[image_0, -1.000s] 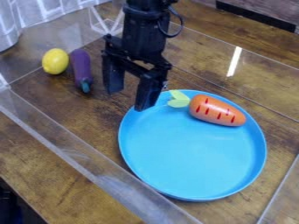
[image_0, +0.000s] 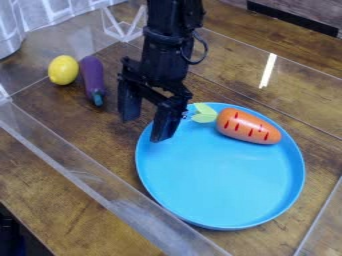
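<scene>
My black gripper (image_0: 150, 110) hangs over the wooden table at the left rim of a blue plate (image_0: 214, 180), its two fingers spread open, with nothing visible between them. An orange toy carrot (image_0: 245, 127) with pale green leaves lies on the upper right of the plate. A purple toy (image_0: 91, 78), perhaps an eggplant, and a yellow toy (image_0: 63, 70) lie on the table to the left of the gripper.
A clear plastic wall or edge runs diagonally along the lower left. A white object (image_0: 16, 20) sits in the top left corner. Bare wood shows at the upper right and lower left.
The gripper has shifted slightly downward in the view over the last second. The plate and toys are unchanged.
</scene>
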